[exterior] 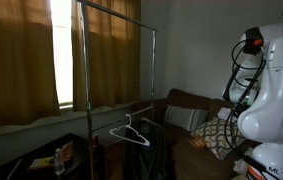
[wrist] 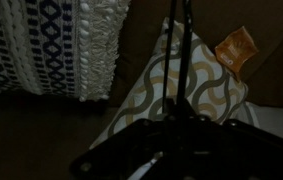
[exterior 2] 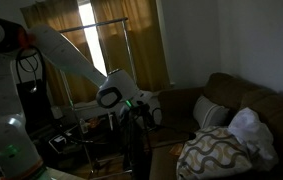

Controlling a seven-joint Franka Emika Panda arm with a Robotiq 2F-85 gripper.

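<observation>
In the wrist view my dark gripper points over the couch, its fingertips close together. A thin dark strip (wrist: pixel 185 45) runs from between the fingers to the top of the view; the gripper appears shut on it, and what it belongs to is too dark to tell. Exterior view 2 has the white arm (exterior 2: pixel 119 92) reaching in front of the clothes rack, where its lower end merges with dark shapes. A white hanger (exterior: pixel 130 131) hangs on the rack (exterior: pixel 88 70) in exterior view 1, with a dark garment (exterior: pixel 147 155) beside it.
Patterned pillows (exterior 2: pixel 213 153) lie on the brown couch (exterior: pixel 192 158), with an orange packet (wrist: pixel 236 50) next to one of them. A dark table (exterior: pixel 43 160) with small items stands left of the rack. Curtains (exterior: pixel 18 65) hang behind.
</observation>
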